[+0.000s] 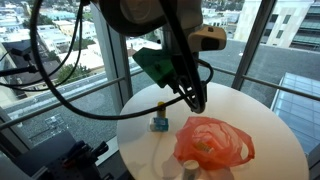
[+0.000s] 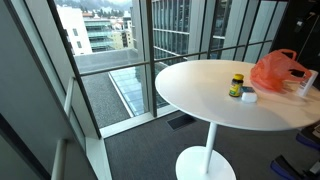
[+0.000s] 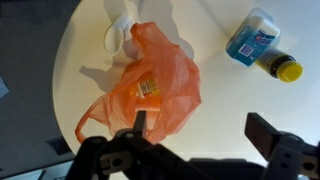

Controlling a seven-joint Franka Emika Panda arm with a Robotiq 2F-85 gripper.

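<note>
An orange-red plastic bag [image 3: 172,98] lies crumpled on the white round table, with a labelled item [image 3: 147,90] showing through it. Close together, apart from the bag, are a blue-and-white container [image 3: 252,40] and a dark bottle with a yellow cap [image 3: 289,72]. A white object [image 3: 116,36] lies at the bag's other side; its exact kind is unclear. My gripper hangs above the table, open, with nothing between its fingers. In exterior view 1 it is high over the bag [image 1: 222,143] and to the right of the bottle [image 1: 161,107].
Bare surface on the table [image 2: 190,85] surrounds these objects, most of it towards the left in exterior view 2. Tall windows with dark frames stand close behind the table. A black cable loops beside my arm.
</note>
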